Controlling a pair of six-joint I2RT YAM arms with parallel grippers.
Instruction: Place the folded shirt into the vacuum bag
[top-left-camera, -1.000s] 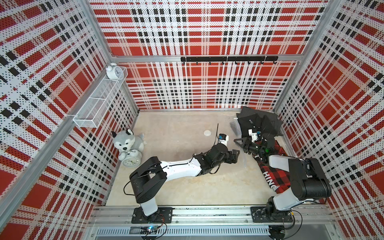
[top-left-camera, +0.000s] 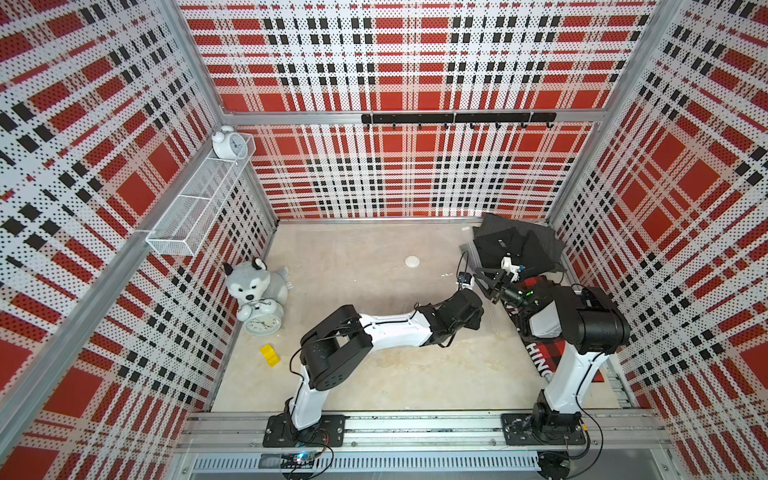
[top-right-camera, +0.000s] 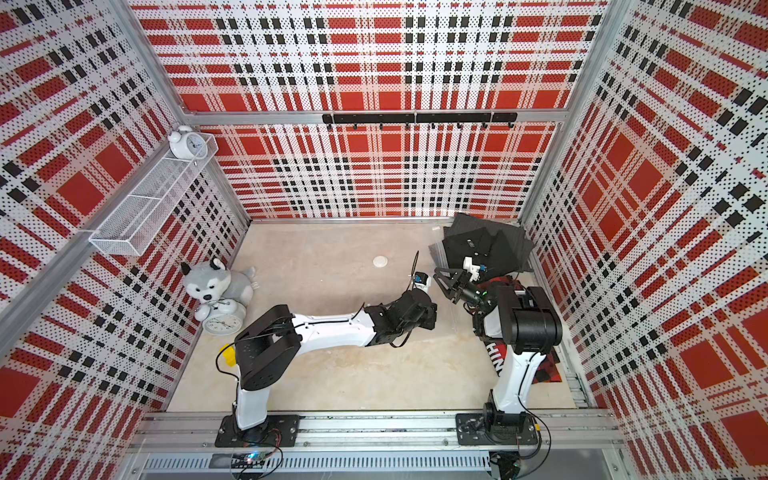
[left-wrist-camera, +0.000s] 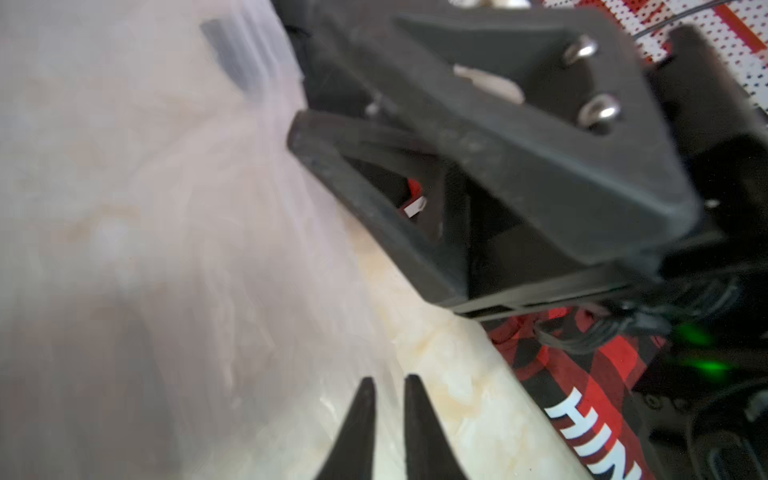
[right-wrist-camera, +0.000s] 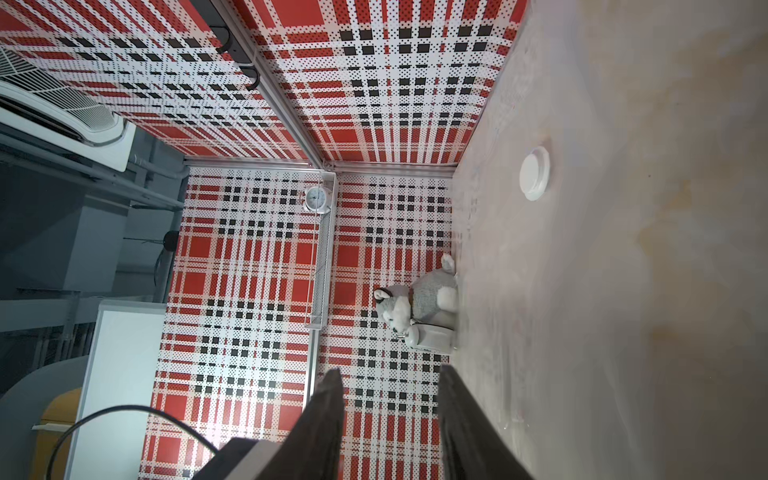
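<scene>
A clear bag (left-wrist-camera: 224, 280) lies over the table, faint from above, with a round white valve (top-left-camera: 412, 261) on it. My left gripper is shut over the film, near its right edge; no fold shows clearly between the fingertips. Part open, my right gripper has nothing visible between its fingers. Its black fingers (left-wrist-camera: 544, 144) stand close beside the bag's edge in the left wrist view. A folded dark shirt (top-left-camera: 520, 244) lies at the back right. Which cloth the task means is not clear, as a red-black plaid piece (top-left-camera: 552, 352) with white letters lies nearer.
At the left are a grey plush husky (top-left-camera: 246, 281), a white clock (top-left-camera: 264, 321) and a yellow block (top-left-camera: 269, 355). A wire shelf (top-left-camera: 200, 200) hangs on the left wall. The table's front middle is clear.
My left gripper moved right, toward the right gripper. The right arm's elbow swung inward and back while its gripper stayed near the same spot. The valve shifted slightly back.
</scene>
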